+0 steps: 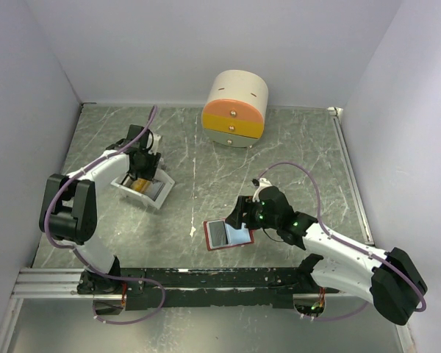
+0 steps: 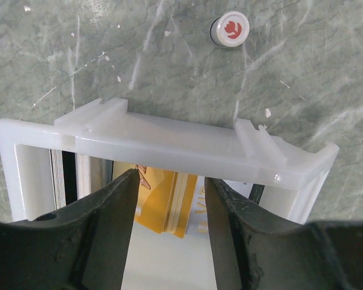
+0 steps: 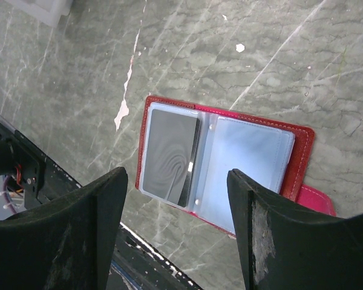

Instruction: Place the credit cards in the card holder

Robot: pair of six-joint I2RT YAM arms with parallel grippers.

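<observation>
The card holder (image 3: 251, 157) lies spread flat on the table, red-edged with two clear sleeves. A grey card (image 3: 169, 148) shows in its left sleeve; the right sleeve looks pale blue and empty. Above the holder my right gripper stands open with nothing between its fingers. At the left, a white tray (image 2: 169, 145) holds several cards, among them a yellow card (image 2: 154, 196) and a pale card (image 2: 230, 193). Over this tray my left gripper is open, its fingertips either side of the yellow card's edge in view. Contact cannot be told.
A small round-capped item (image 2: 230, 29) lies on the table beyond the tray. At the back stands a toy drawer cabinet (image 1: 235, 109). The table between tray and holder is clear.
</observation>
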